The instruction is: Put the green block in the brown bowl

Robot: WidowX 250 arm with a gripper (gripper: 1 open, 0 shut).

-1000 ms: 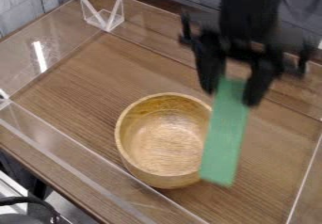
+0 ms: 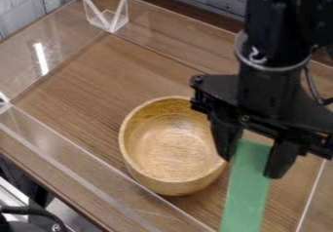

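Observation:
The long green block [image 2: 244,202] hangs from my black gripper [image 2: 251,158], which is shut on its upper end. Its lower end reaches close to the bottom edge of the view. To the left lies the brown bowl [image 2: 146,170], round and pale tan, with its inside bare where visible. The gripper covers a part of the bowl's right rim. The block is to the right of the bowl, not over its middle.
A clear plastic holder [image 2: 108,15] stands at the far left. Low transparent walls edge the wooden table [image 2: 78,95], whose left and middle parts are free. Dark cables [image 2: 33,214] lie outside the lower left wall.
The arm has come nearer to the camera and looms larger. The green block has moved toward the bottom of the view and slightly right, with the gripper. The bowl has stayed put.

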